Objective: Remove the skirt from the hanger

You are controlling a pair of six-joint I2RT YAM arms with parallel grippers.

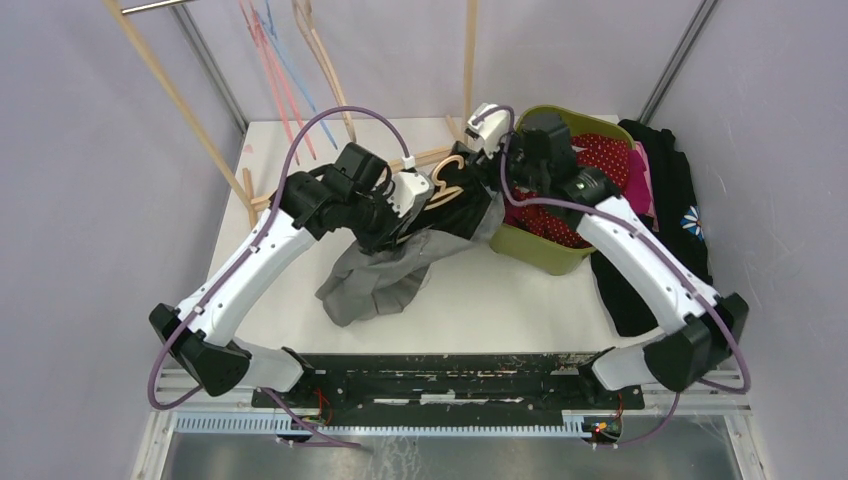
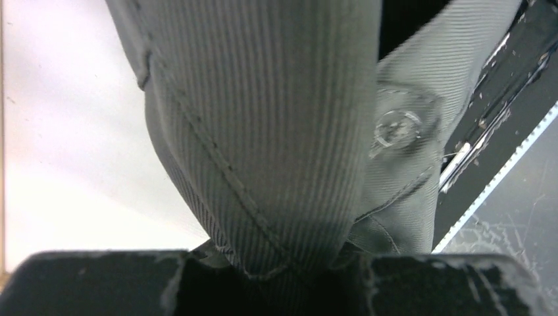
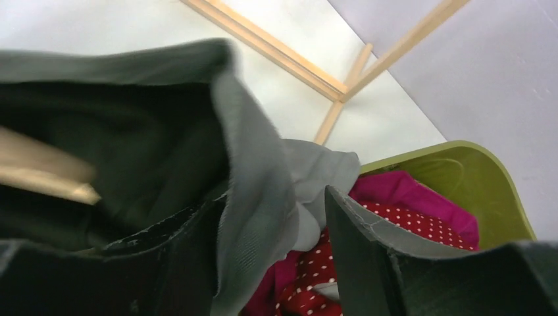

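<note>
The grey skirt (image 1: 375, 280) hangs over the white table between my two arms, its dark inside showing at the open waist. A wooden hanger (image 1: 449, 172) sits inside that waist; in the right wrist view a blurred piece of the hanger (image 3: 46, 172) lies against the dark lining. My left gripper is shut on the skirt's grey fabric (image 2: 263, 118), which bunches between its fingers. At the skirt's other end, my right gripper stands open, with an edge of the skirt (image 3: 247, 178) passing between its fingers.
A green basket (image 1: 545, 252) with red polka-dot and magenta clothes stands beside my right arm. Black garments (image 1: 625, 300) lie at the far right. Pink hangers (image 1: 283, 80) and a wooden rack post (image 1: 175, 90) stand at the back left.
</note>
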